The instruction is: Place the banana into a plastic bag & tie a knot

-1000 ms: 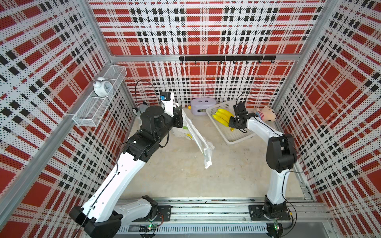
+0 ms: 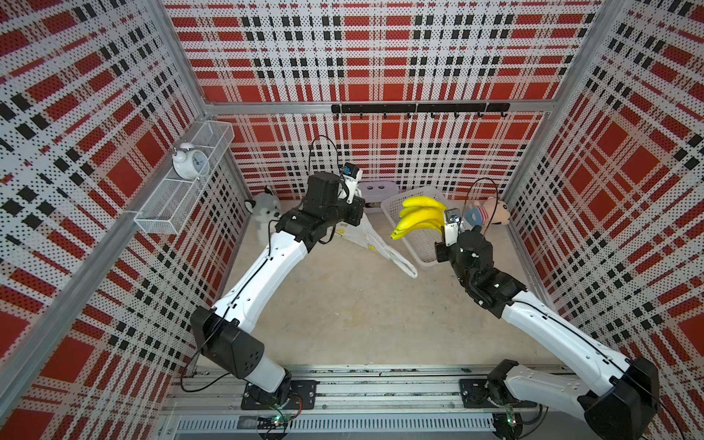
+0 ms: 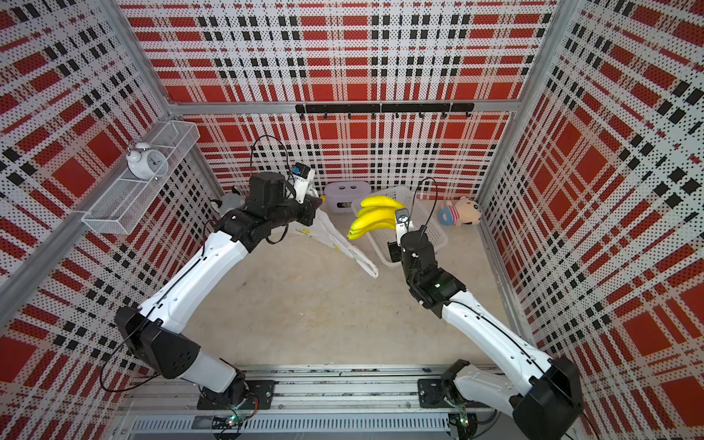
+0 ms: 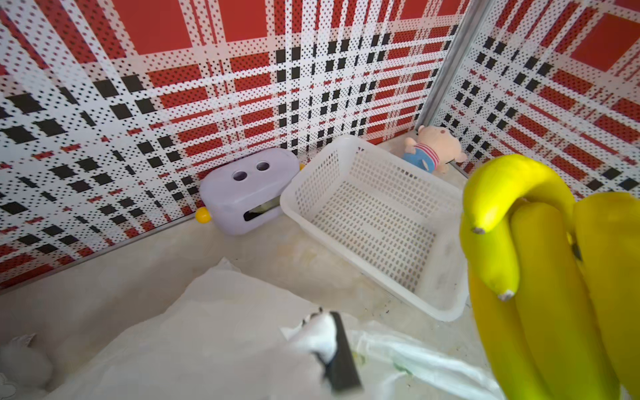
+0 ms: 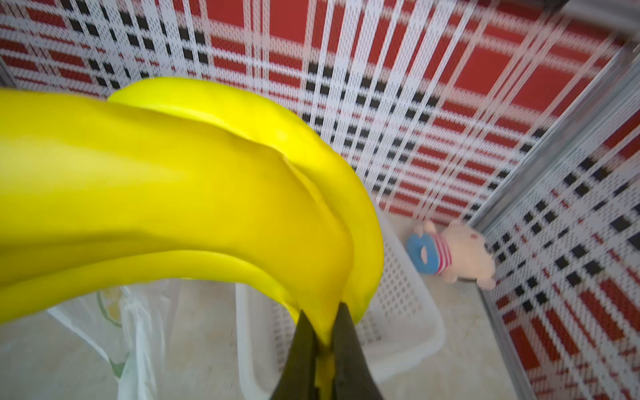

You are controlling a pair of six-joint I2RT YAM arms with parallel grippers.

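Observation:
A bunch of yellow bananas (image 5: 200, 180) hangs above the basket. My right gripper is shut on its stem end in the right wrist view. The white plastic bag (image 4: 220, 333) spreads across the lower left wrist view, with thin plastic gathered at my left gripper, which is shut on it. One dark finger (image 4: 342, 356) shows there; the plastic covers the other. From above, the bag's narrow strip (image 2: 396, 260) trails to the right over the table, and the left fingertips are hidden by the arm. The bananas are outside the bag, to its right.
A white mesh basket (image 4: 373, 220) stands empty below the bananas. Behind the bag sits a lilac box toy (image 4: 250, 190). Plush toys lie at the back right (image 5: 460, 253) and back left (image 2: 264, 209). The front of the table is clear.
My right gripper has lifted the bananas out of the basket and moved them up. The left gripper has moved right, towards the bananas, with the bag trailing from it.

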